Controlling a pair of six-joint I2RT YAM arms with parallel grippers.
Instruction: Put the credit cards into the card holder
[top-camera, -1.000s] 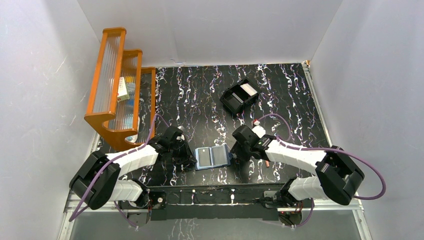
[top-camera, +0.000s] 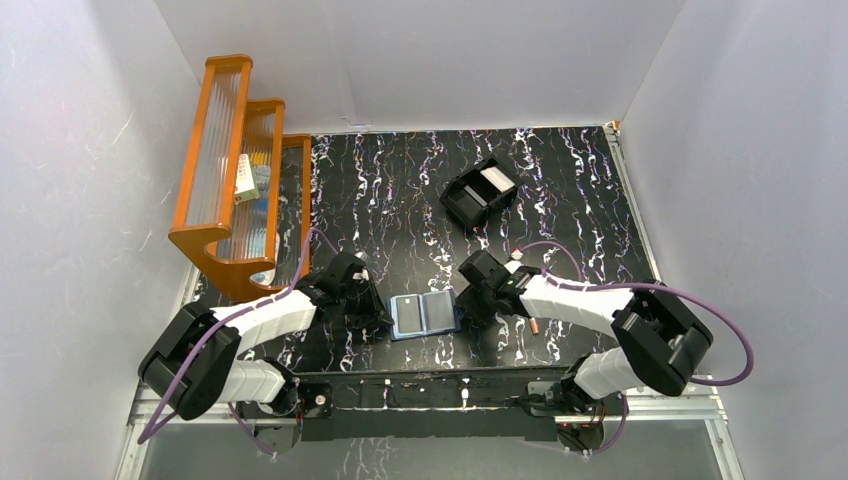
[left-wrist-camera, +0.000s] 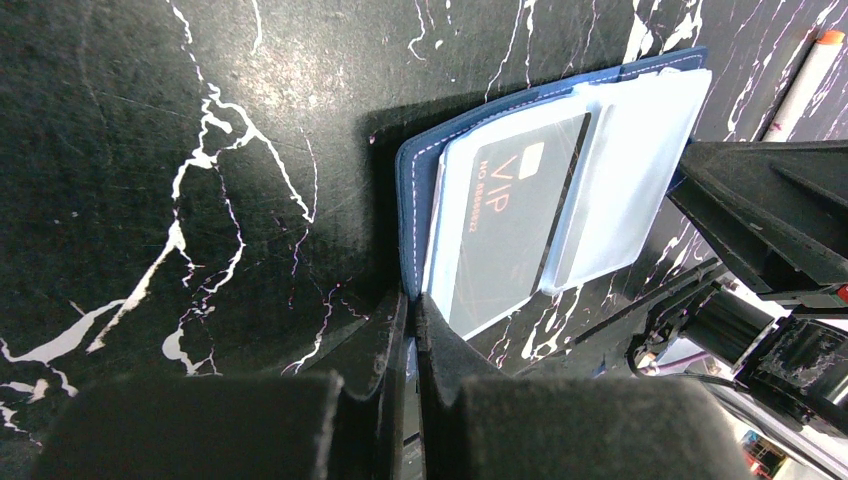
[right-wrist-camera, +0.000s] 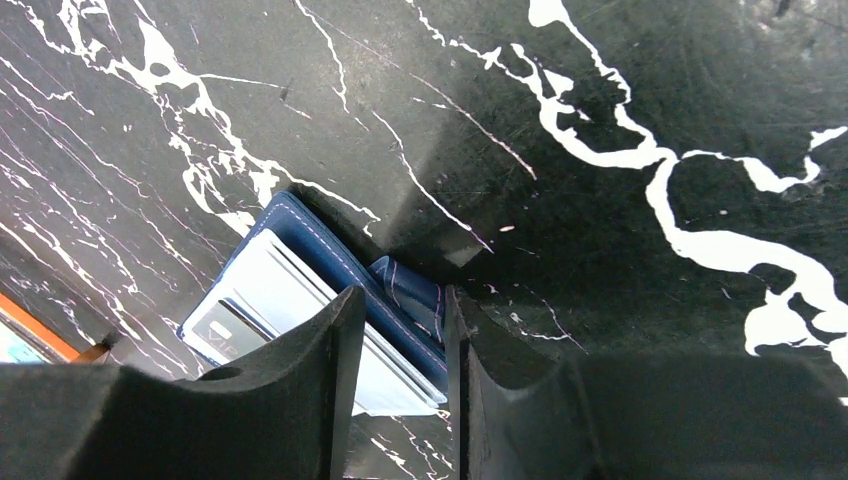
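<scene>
The dark blue card holder lies opened flat on the table between my two grippers, its clear sleeves facing up. One sleeve holds a grey VIP card; the other sleeve looks pale, its content unclear. My left gripper is shut at the holder's left edge; whether the cover's rim is pinched between the tips cannot be told. At the opposite edge, my right gripper is part open. Its fingertips stand on either side of the holder's small blue flap, with a gap between them.
A black open box with compartments and a white item stands at the back. An orange-framed rack fills the left side. An orange-tipped white stick lies to the right. The middle of the table is clear.
My right arm has shifted slightly to the left, toward the holder's right edge. The left arm and the card holder have stayed in place.
</scene>
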